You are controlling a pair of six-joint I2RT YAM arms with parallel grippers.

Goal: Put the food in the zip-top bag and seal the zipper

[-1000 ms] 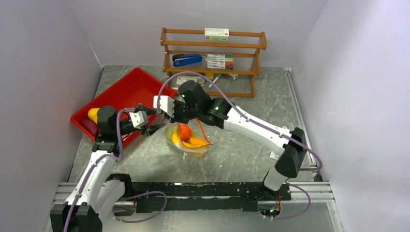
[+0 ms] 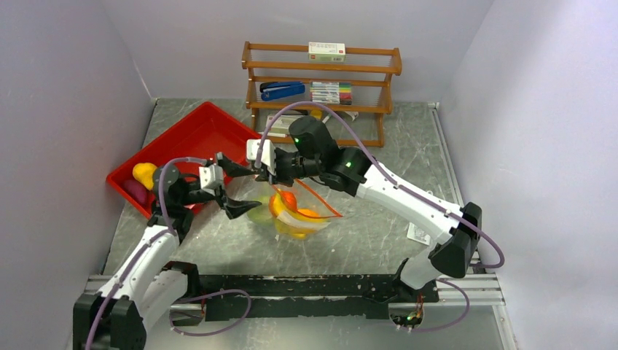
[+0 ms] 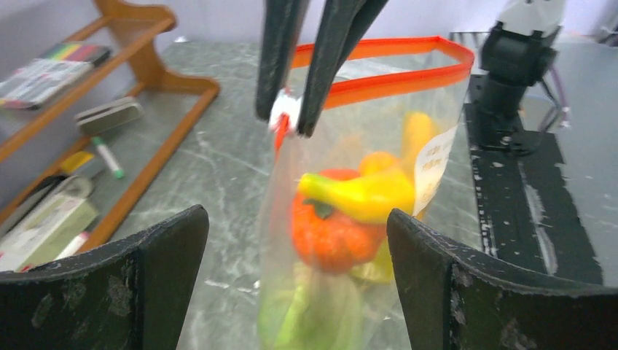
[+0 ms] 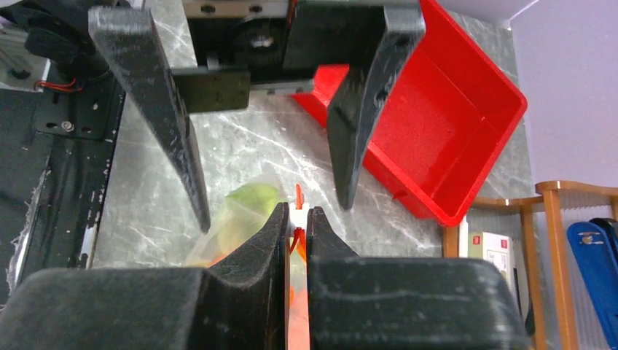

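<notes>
My right gripper is shut on the white end of the bag's orange zipper (image 3: pixel 408 82), holding that corner up. Below hangs the clear bag (image 3: pixel 273 219), its mouth gaping wide. Inside show an orange tomato-like item (image 3: pixel 335 237), yellow pieces (image 3: pixel 364 193) and something green (image 3: pixel 310 310). My left gripper stands open, its fingers spread on either side of the held corner without touching it in the right wrist view. In the red bin's near-left corner lie a yellow item (image 2: pixel 144 175) and a purple one (image 2: pixel 135 191).
The red bin (image 2: pixel 197 117) stands behind my left arm. A wooden rack (image 2: pixel 321 49) with boxes, pens and a blue stapler (image 2: pixel 283 90) stands at the back. Bare grey table (image 2: pixel 350 248) lies in front and to the right of the bag.
The right gripper and bag have shifted slightly right over the second. My left gripper's fingers are now spread wider, close to the held corner.
</notes>
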